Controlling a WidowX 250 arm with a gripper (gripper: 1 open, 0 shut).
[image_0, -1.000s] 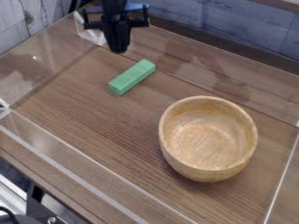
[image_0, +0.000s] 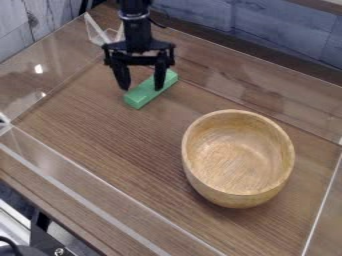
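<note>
My black gripper (image_0: 139, 78) is low over a green rectangular block (image_0: 144, 96) in the upper middle of the wooden table, its fingers spread to either side near the block's far part. Whether they touch the block I cannot tell. A wooden bowl (image_0: 237, 158) sits at the right.
The bare table (image_0: 94, 150) has free room at the left and front. Its left edge shows at the lower left, with dark space beyond. A pale object, unclear, is behind the arm at the top.
The gripper has come down and toward the camera, from above and behind the green block to right over it. The block and bowl have not visibly moved.
</note>
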